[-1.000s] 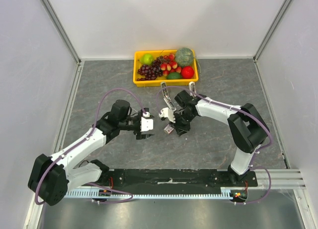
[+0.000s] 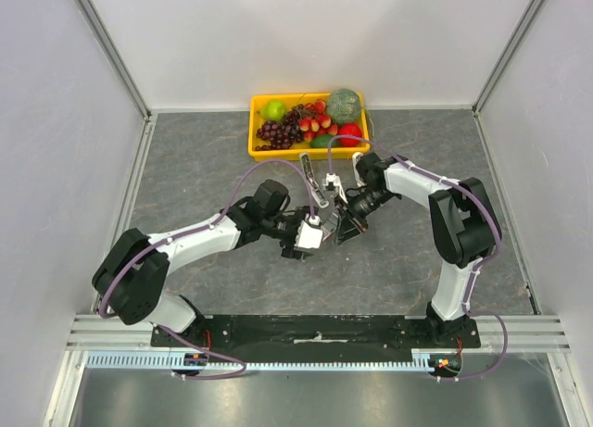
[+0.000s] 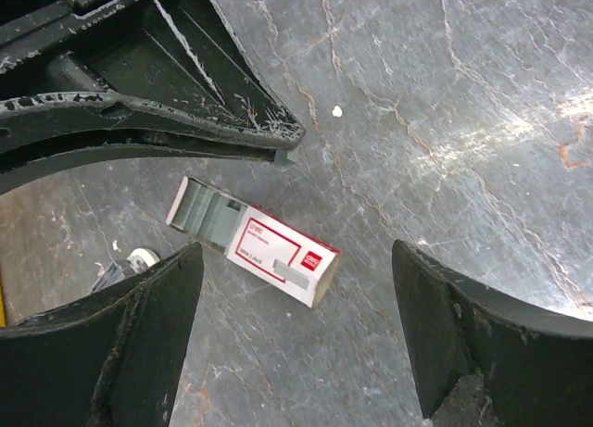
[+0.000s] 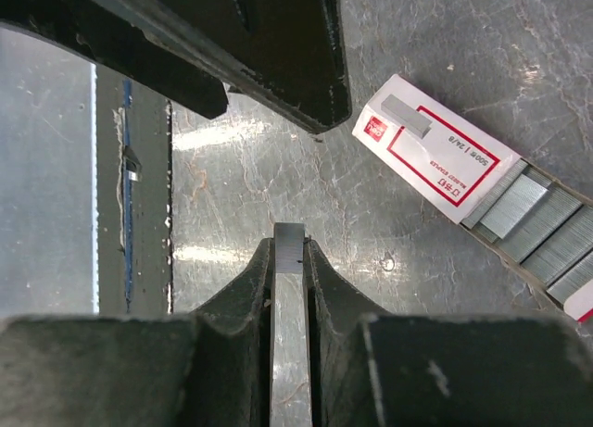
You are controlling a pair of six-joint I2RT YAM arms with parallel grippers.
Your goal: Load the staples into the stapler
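Observation:
My right gripper is shut on a small grey strip of staples (image 4: 289,237), held above the grey table. In the right wrist view an open white-and-red staple box (image 4: 435,154) with staple strips inside lies to the right. The same box (image 3: 283,256) lies between the fingers of my open left gripper in the left wrist view, below them on the table. In the top view, the stapler (image 2: 313,182) lies behind the grippers, its mechanism hard to make out.
A yellow crate (image 2: 255,131) of fruit stands at the back. The table's left and right sides are clear. The dark front edge (image 4: 139,205) shows in the right wrist view.
My left gripper has moved right toward the centre and the staple box. My right gripper has shifted to the right, away from over the box.

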